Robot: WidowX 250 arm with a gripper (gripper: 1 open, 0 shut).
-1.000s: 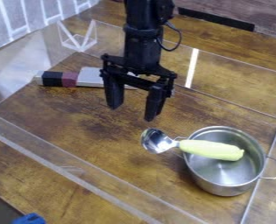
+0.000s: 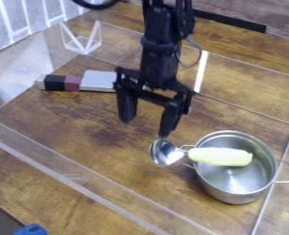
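My gripper (image 2: pixel 148 117) hangs over the middle of the wooden table, its two dark fingers spread apart with nothing visible between them. Below and right of it a steel pot (image 2: pixel 235 186) holds a spoon with a pale yellow handle (image 2: pixel 220 156); the spoon's metal head (image 2: pixel 165 151) sticks out past the pot's left side. Behind my gripper, at the left, lies a flat silver tool (image 2: pixel 101 81) with a dark red and black handle (image 2: pixel 59 83).
The wooden table (image 2: pixel 61 147) is clear at the front left. A blue object (image 2: pixel 27 229) sits at the bottom left corner. Clear panels and a white wire item (image 2: pixel 83 39) are at the back left.
The arm is slightly blurred and has shifted a little, with the gripper a touch right of where it was a second ago. The pot and spoon look nearly unchanged.
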